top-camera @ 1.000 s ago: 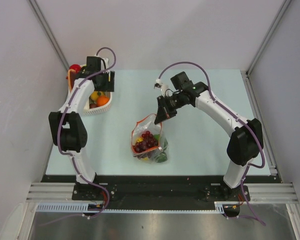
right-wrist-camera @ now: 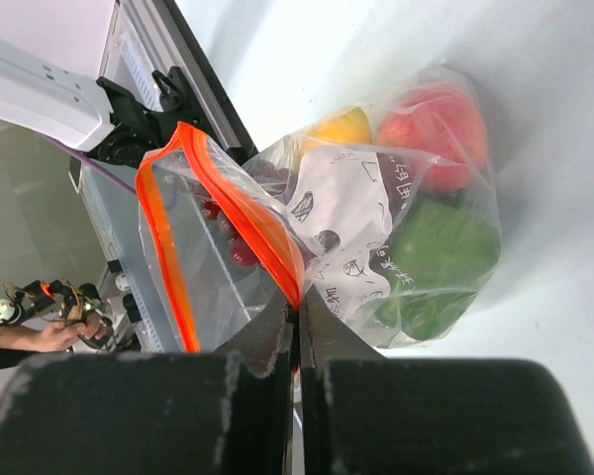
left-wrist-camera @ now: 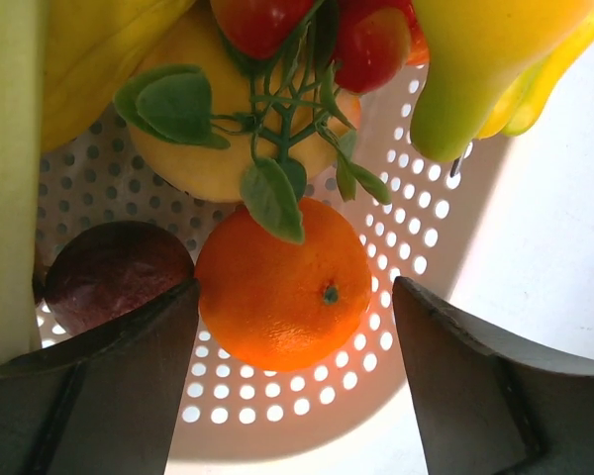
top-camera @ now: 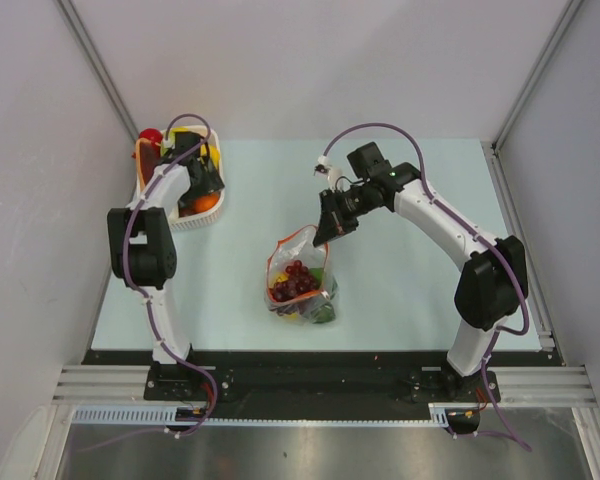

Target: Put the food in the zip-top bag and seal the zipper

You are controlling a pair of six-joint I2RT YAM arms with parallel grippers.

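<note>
My left gripper is open over the white basket (left-wrist-camera: 416, 228), its fingers either side of an orange (left-wrist-camera: 282, 287), with a dark fruit (left-wrist-camera: 114, 267) beside it. Tomatoes (left-wrist-camera: 262, 18), a yellow pepper (left-wrist-camera: 495, 49) and other produce are also in the basket. The clear zip bag (top-camera: 300, 280) stands mid-table, holding grapes (top-camera: 295, 283), yellow, red and green items (right-wrist-camera: 436, 267). My right gripper is shut on the bag's orange-edged rim, holding it up.
The table (top-camera: 420, 300) is clear to the right of the bag and between basket and bag. Walls surround the table at back and sides.
My left gripper has moved down the top view, towards the orange at the basket's near end. The right gripper and bag have shifted very slightly right.
</note>
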